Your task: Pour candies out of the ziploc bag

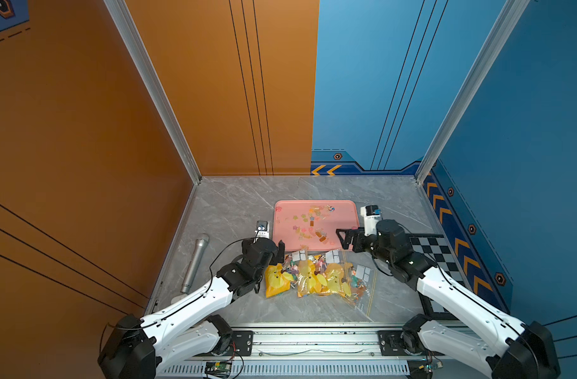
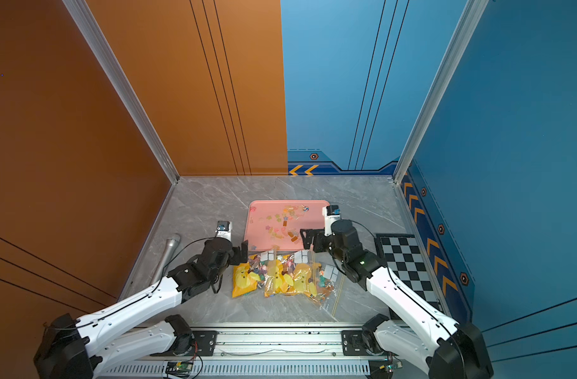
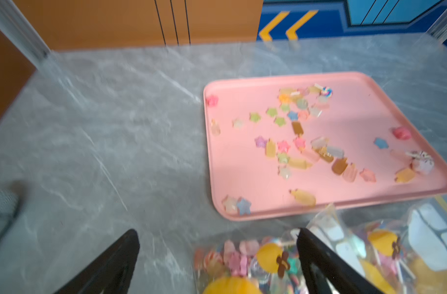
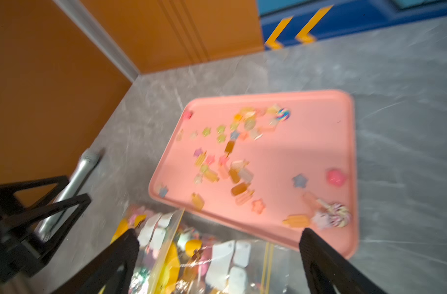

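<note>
Several clear ziploc bags of candies [image 1: 323, 278] [image 2: 291, 278] lie side by side on the table, just in front of a pink tray [image 1: 301, 221] that has loose candies scattered on it. My left gripper is open above the left part of the bags, its fingers empty. My right gripper is also open, over the bags near the tray's front right, with nothing between its fingers. In both wrist views the bags sit below and between the fingertips, partly cut off by the frame.
A silver cylinder [image 1: 193, 262] lies at the left. A black-and-white checkerboard [image 2: 405, 262] lies at the right, partly behind the right arm. Bare grey table surrounds the tray at the back and sides.
</note>
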